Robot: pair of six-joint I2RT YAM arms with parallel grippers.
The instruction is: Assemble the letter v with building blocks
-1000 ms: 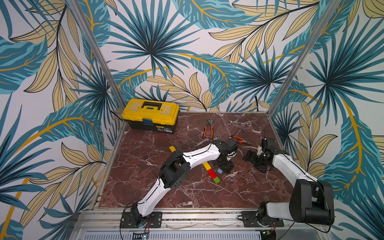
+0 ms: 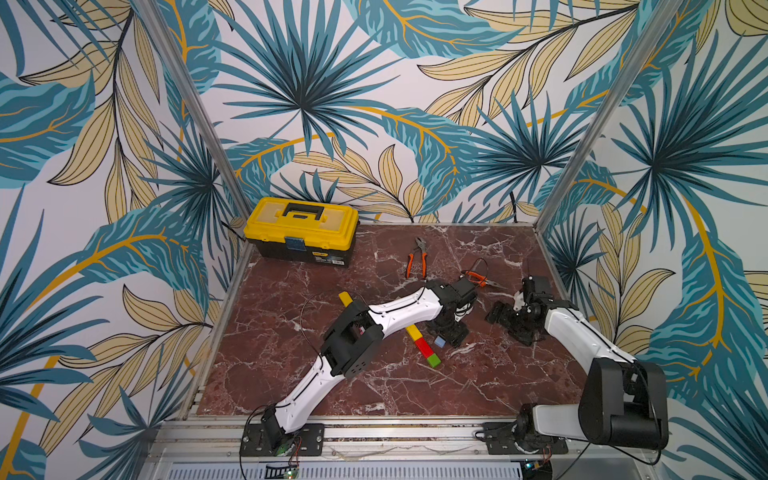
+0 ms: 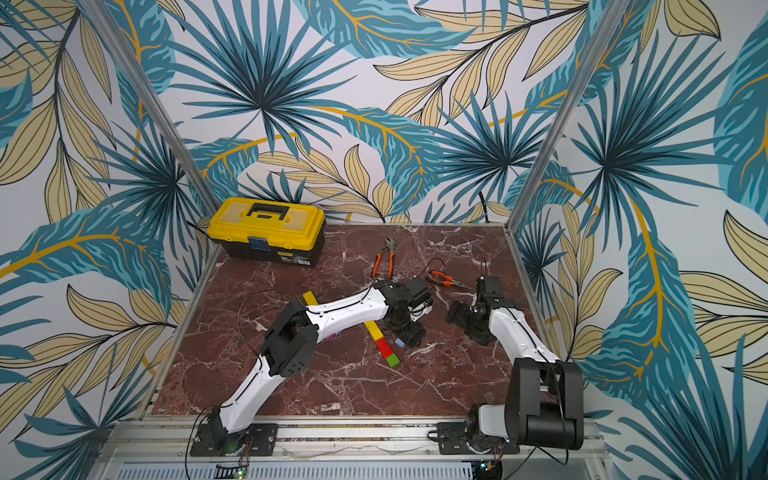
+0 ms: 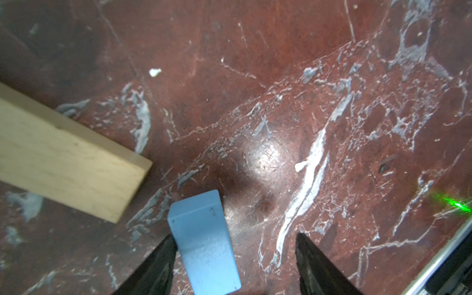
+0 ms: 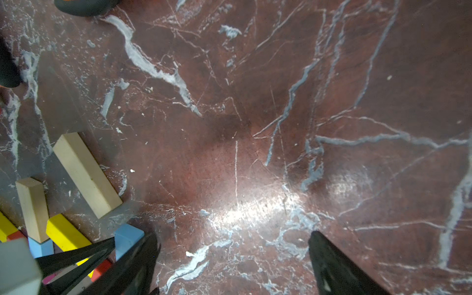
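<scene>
A small blue block (image 4: 206, 245) lies between the fingers of my left gripper, close against the left finger and well apart from the right one. That gripper is open, low over the table. In the right wrist view the same blue block (image 5: 127, 238) shows beside a left-gripper finger. A diagonal line of yellow (image 2: 413, 330), red (image 2: 424, 346) and green (image 2: 433, 360) blocks runs under my left arm, which hides its middle. Farther right, my right gripper stands open above bare table, nothing between its fingers.
A plain wooden block (image 4: 68, 157) lies near the blue one; another wooden block (image 5: 33, 209) is farther left. Orange-handled pliers (image 2: 417, 260) and a second orange tool (image 2: 478, 278) lie behind. A yellow toolbox (image 2: 302, 232) stands back left. The front right table is clear.
My left arm has shifted very slightly to the right, its gripper staying near the blue block. The right arm and the blocks look unmoved.
</scene>
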